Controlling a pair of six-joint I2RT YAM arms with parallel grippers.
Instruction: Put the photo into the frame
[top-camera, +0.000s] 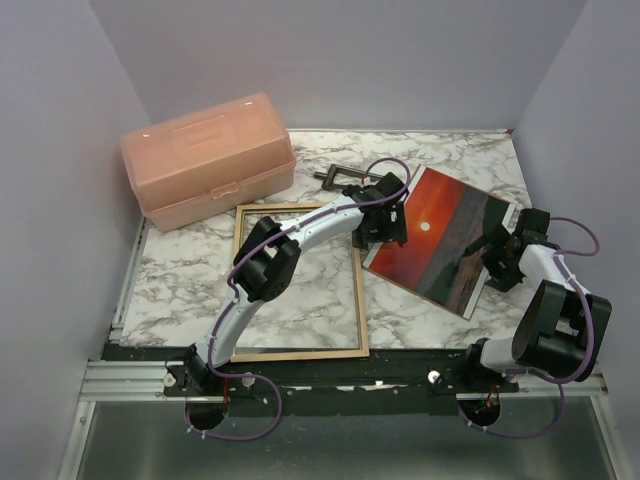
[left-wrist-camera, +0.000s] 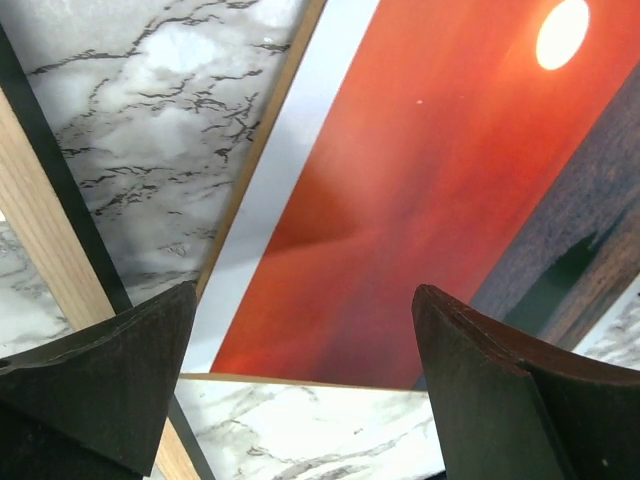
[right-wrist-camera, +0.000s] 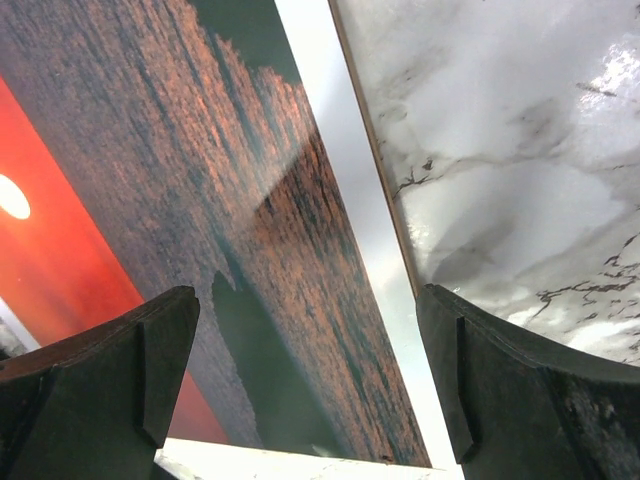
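Observation:
The photo, an orange sunset with dark stripes on a thin board, lies tilted on the marble table right of the empty wooden frame. My left gripper is over the photo's left edge, between it and the frame, fingers apart, nothing seen held. My right gripper stands open over the photo's right white border, one finger on each side of that edge.
A pink closed box sits at back left. A dark angled tool lies behind the frame. Bare marble shows at left and in front of the photo.

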